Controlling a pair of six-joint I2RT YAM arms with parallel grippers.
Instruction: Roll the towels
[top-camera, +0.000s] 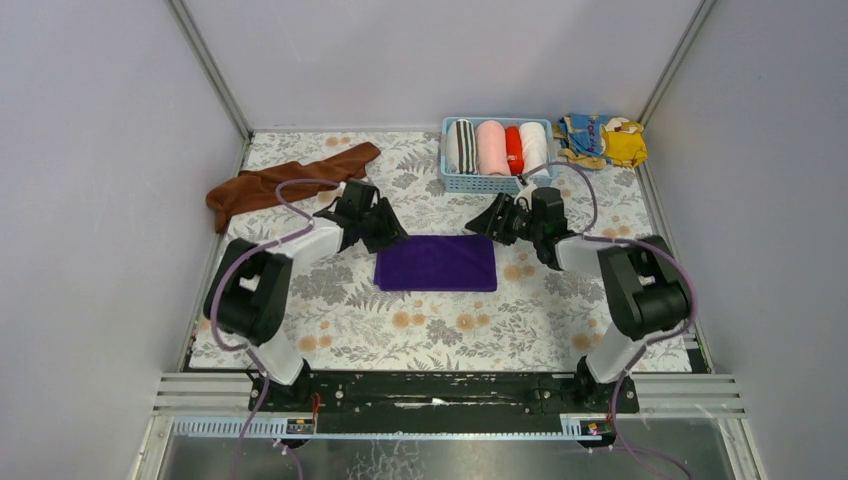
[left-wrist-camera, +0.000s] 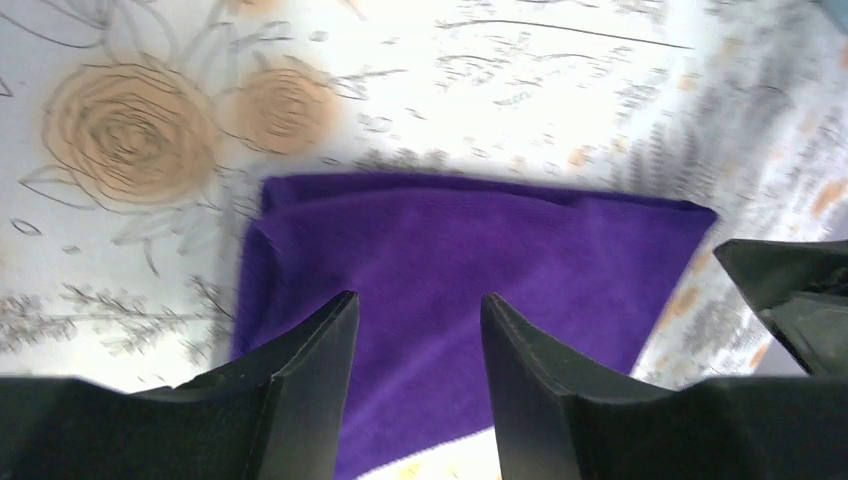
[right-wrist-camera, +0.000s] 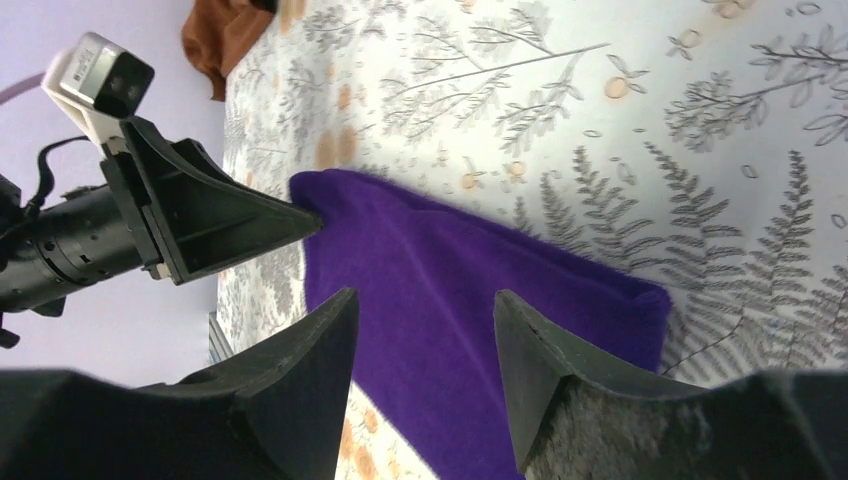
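Note:
A folded purple towel (top-camera: 435, 268) lies flat as a rectangle at the table's centre. My left gripper (top-camera: 388, 236) is over its upper left corner, and my right gripper (top-camera: 485, 228) over its upper right corner. In the left wrist view the left gripper hangs open above the purple cloth (left-wrist-camera: 430, 250), with nothing between its fingers. In the right wrist view the right gripper is likewise open above the towel (right-wrist-camera: 420, 270), and the other gripper shows at the left.
A blue basket (top-camera: 465, 183) at the back holds several rolled towels. A brown towel (top-camera: 260, 190) lies at back left, folded blue and yellow cloths (top-camera: 625, 145) at back right. The front of the table is clear.

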